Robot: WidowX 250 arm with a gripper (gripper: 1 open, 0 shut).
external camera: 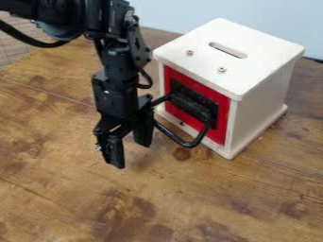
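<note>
A cream wooden box [256, 103] with a slot and screws on its top stands at the right, its red front panel [214, 133] holding a black fitting [192, 98]. My black gripper [128, 144] hangs low over the table, left of the box, its two fingers apart with nothing visible between them. A black loop beside the gripper is attached to the black fitting on the red panel and sticks out from it.
The wooden table [151, 208] is bare in the foreground and on the left. A pale wall stands behind the box, and a different floor shows at the top left.
</note>
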